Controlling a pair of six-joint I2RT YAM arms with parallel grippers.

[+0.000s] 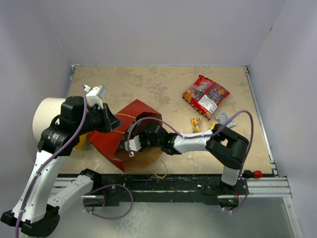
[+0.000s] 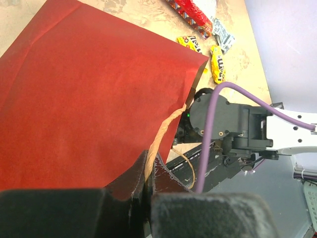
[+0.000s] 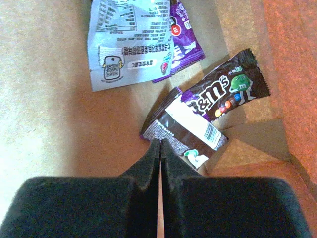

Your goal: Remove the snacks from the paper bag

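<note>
The red paper bag lies with its mouth toward my right arm. My left gripper is shut on the twisted paper handle at its top. My right gripper is shut inside the bag, nothing seen between its fingers. In the right wrist view it points at a dark packet, beside an M&M's pack; a silver packet and a purple pack lie farther in.
A large red snack bag, yellow packs and a silver packet lie on the right of the table. The back of the table is clear except for the large red snack bag at the right.
</note>
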